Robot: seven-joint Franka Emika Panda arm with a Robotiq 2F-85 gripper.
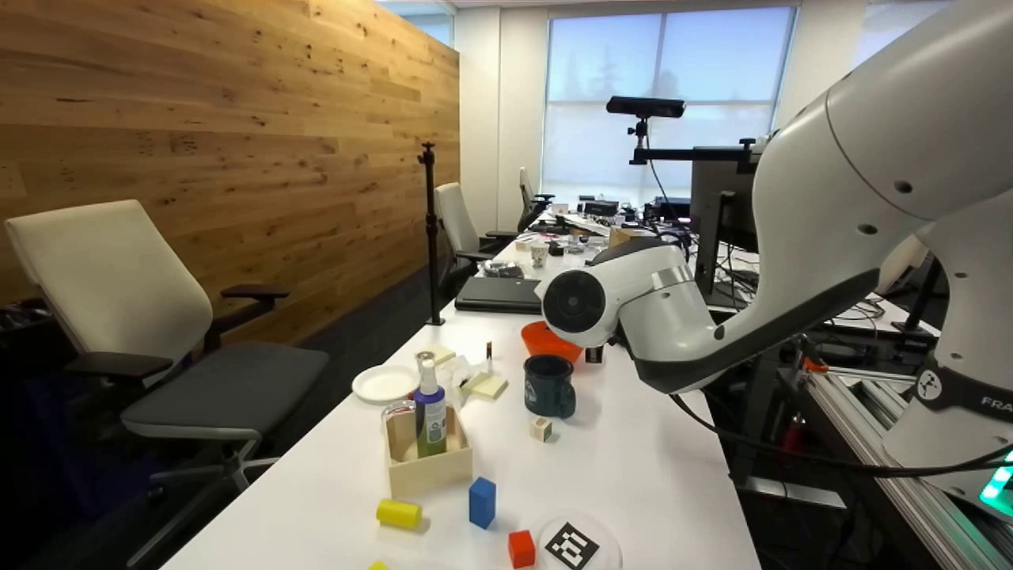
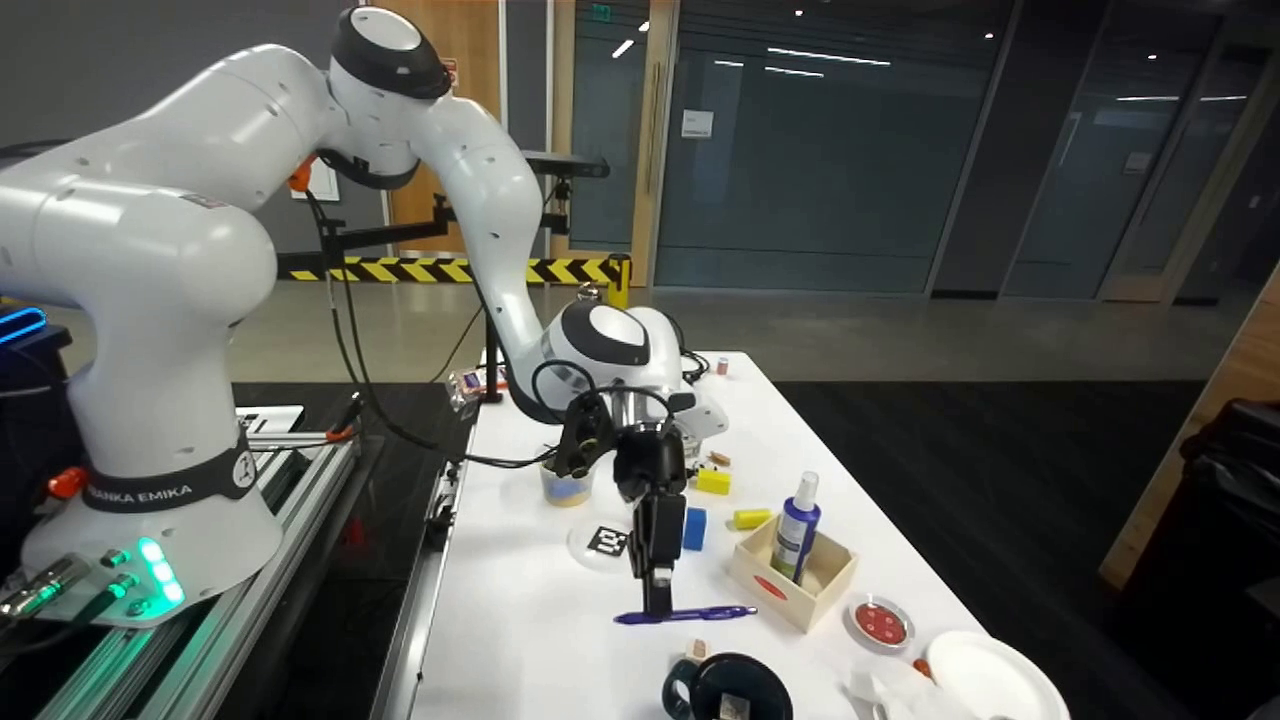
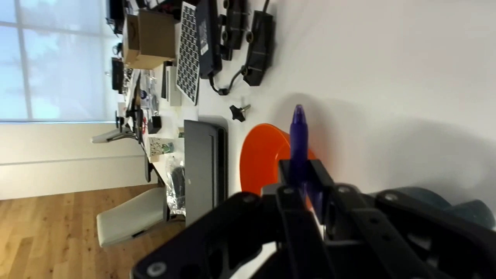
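A purple pen (image 3: 298, 132) is pinched by my gripper, its pointed end sticking out past the fingertips. In the second exterior view the pen (image 2: 716, 613) lies crosswise at the tip of the gripper (image 2: 656, 610). From the first exterior view, the arm's wrist hides both gripper and pen. The dark green mug (image 1: 548, 388) stands upright on the table, with the orange bowl (image 1: 551, 340) just behind it. In the wrist view the orange bowl (image 3: 260, 158) shows beyond the fingers, and part of the mug (image 3: 472, 212) at lower right.
A wooden box (image 1: 429, 473) with a spray bottle (image 1: 431, 418) stands left of the mug; a small wooden cube (image 1: 541, 429) sits in front of it. Blue (image 1: 482, 503) and red (image 1: 521, 548) blocks lie nearer. A black case (image 3: 204, 162) is beyond the bowl.
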